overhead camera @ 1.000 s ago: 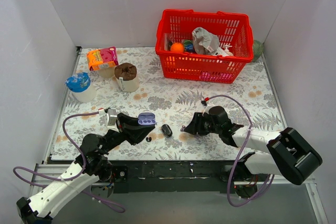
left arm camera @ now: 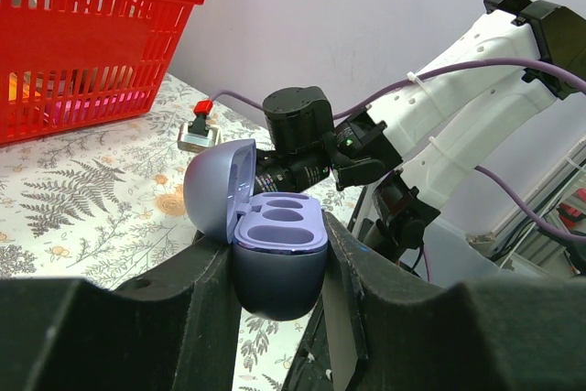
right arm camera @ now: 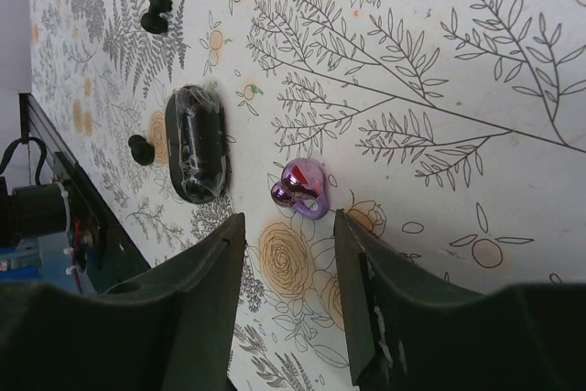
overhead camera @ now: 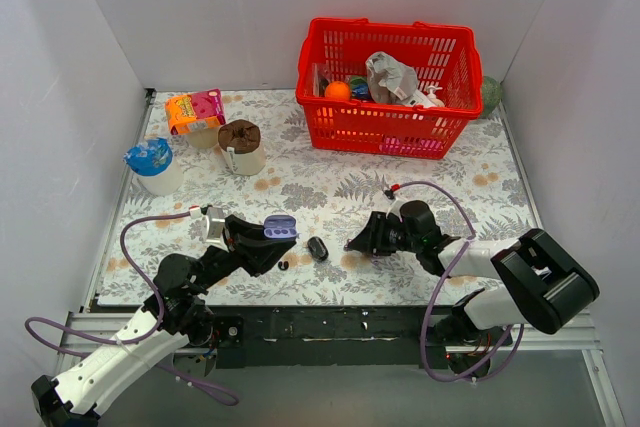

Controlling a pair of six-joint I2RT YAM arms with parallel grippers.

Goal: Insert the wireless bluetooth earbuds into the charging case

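A lavender charging case, its lid up, is clamped in my left gripper, above the table's left-middle. Two empty slots show inside it. On the patterned cloth a shiny purple earbud lies just beyond the fingertips of my right gripper, which is open with nothing between its fingers. In the top view this right gripper hangs low over the cloth, beside the earbud. Whether a second purple earbud lies there I cannot tell.
A black case and small black earbuds lie between the two grippers. The red basket stands at the back. Jars, one a brown-topped jar, stand back left. The cloth in the middle is otherwise clear.
My right arm has shifted slightly left, bringing its gripper closer to the earbud. The left arm and the case have stayed still.
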